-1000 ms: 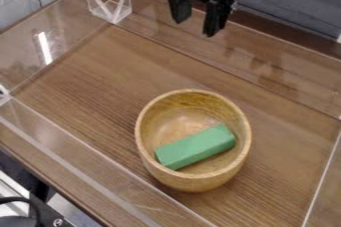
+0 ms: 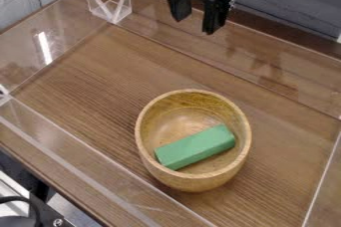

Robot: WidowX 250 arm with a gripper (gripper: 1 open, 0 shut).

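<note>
A round tan bowl sits at the lower middle of the wooden surface, with a green block lying inside it, tilted diagonally. My black gripper hangs at the top middle, well away from the bowl, open, its two fingers apart with nothing seen between them.
A clear wire-like or plastic stand is at the upper left. The wooden table is otherwise clear around the bowl. A dark cable shows at the lower-left edge.
My gripper has moved slightly upward since a second ago. The bowl and green block look unchanged.
</note>
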